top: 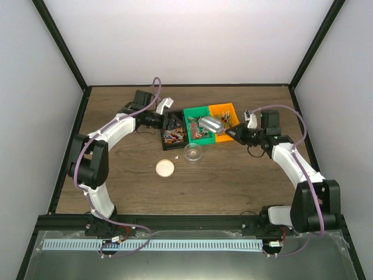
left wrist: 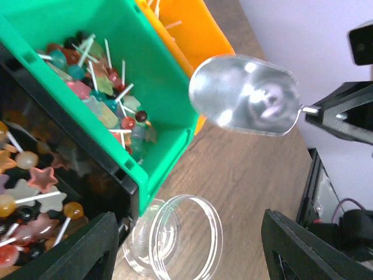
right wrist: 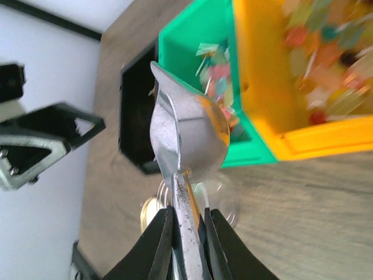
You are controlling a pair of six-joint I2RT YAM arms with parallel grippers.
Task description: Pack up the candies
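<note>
A metal scoop (top: 211, 124) hangs over the green and orange bins, its handle pinched by my right gripper, which is shut on it. In the right wrist view the scoop's bowl (right wrist: 195, 137) looks empty where it shows. My left gripper is over the black bin side with its fingers wide apart and nothing between them. Below stands a clear jar (left wrist: 186, 239), apparently empty, in front of the bins. Candies lie in the black bin (top: 165, 147), the green bin (left wrist: 166, 87) and the orange bin (right wrist: 274, 137).
A round pale lid (top: 165, 168) lies on the table left of the jar. One small light piece (top: 176, 157) rests loose near it. The front half of the table (top: 233, 186) is clear except for the jar, the lid and the small piece.
</note>
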